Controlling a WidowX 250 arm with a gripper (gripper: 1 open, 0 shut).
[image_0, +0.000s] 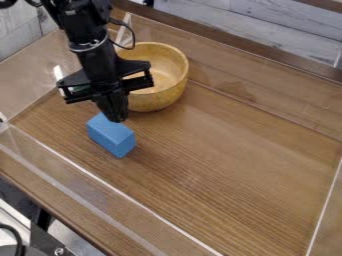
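My black gripper (112, 103) hangs at the upper left, its fingertips just above a blue box (112, 137) that rests on the wooden surface. The gripper looks shut, with nothing visible between its fingers. A yellow bowl (166, 84) sits behind the gripper, which partly hides it.
The wooden surface (227, 170) is bare to the right and front of the box. A raised wooden edge (267, 65) runs along the back, and there is another edge at the left, close to the box.
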